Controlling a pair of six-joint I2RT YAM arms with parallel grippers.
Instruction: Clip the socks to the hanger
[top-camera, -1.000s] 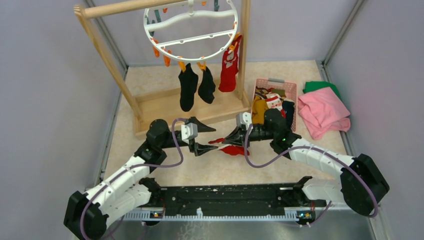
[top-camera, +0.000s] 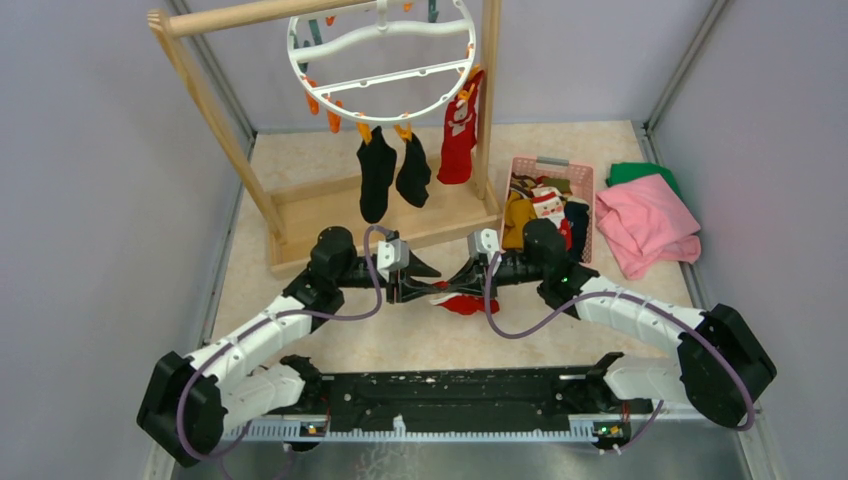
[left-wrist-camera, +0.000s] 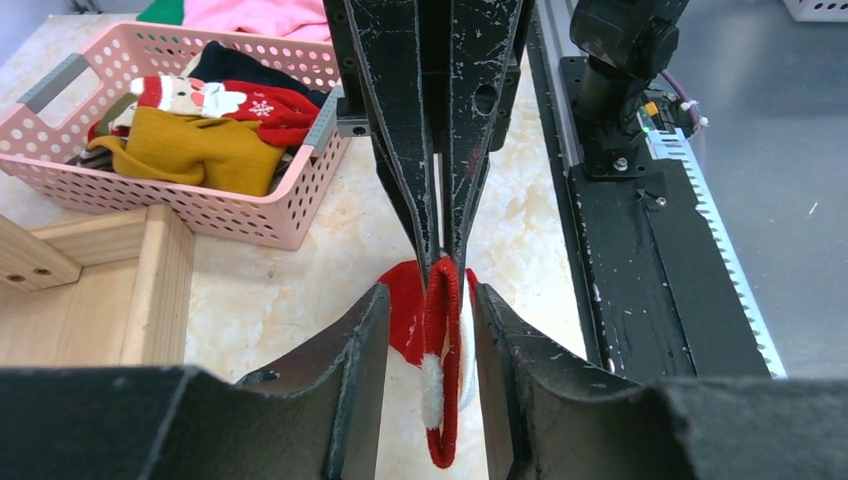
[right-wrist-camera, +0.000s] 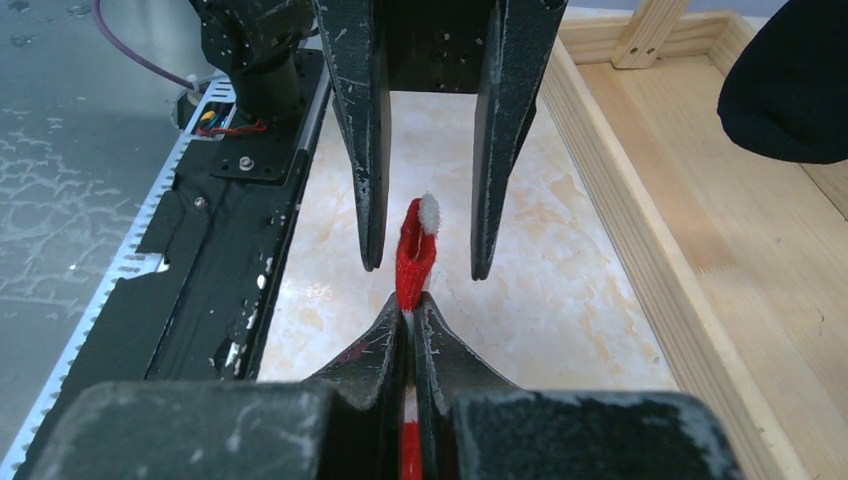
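Note:
A red sock with white parts (top-camera: 470, 305) hangs over the table between the two arms. My right gripper is shut on it, with a folded end of the sock sticking out past the fingertips. Around that protruding end stands my left gripper, its fingers apart on either side with gaps to the cloth. Above the wooden stand, the white hanger (top-camera: 395, 82) carries orange and grey clips. Two black socks (top-camera: 376, 178) and a red patterned sock (top-camera: 458, 138) hang from its orange clips.
A pink basket (left-wrist-camera: 250, 209) of socks stands at the right, beside a pink cloth (top-camera: 645, 225) and a green cloth (top-camera: 640, 173). The stand's wooden base (top-camera: 290, 215) lies behind the arms. Bare table shows in front of it.
My left gripper has moved right towards the right gripper, bringing its fingers around the sock's end, and its fingers have narrowed. The right arm has barely moved.

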